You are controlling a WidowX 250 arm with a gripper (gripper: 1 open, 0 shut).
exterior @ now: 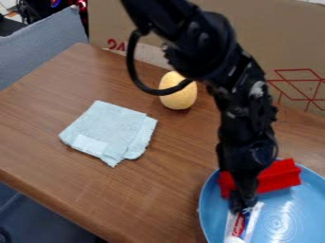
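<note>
My gripper (244,195) is low over the blue plate (292,214) at the lower right, at the upper end of a white toothpaste tube (240,227). A red object (278,175) lies on the plate behind it. The dark fingertips are hard to make out against the tube and red object, so I cannot see clearly how they stand.
A folded light-blue cloth (108,131) lies on the wooden table (64,85) at left centre. A yellow egg-shaped object (177,96) stands at the back, before a cardboard box (292,47). The table's left part is otherwise clear.
</note>
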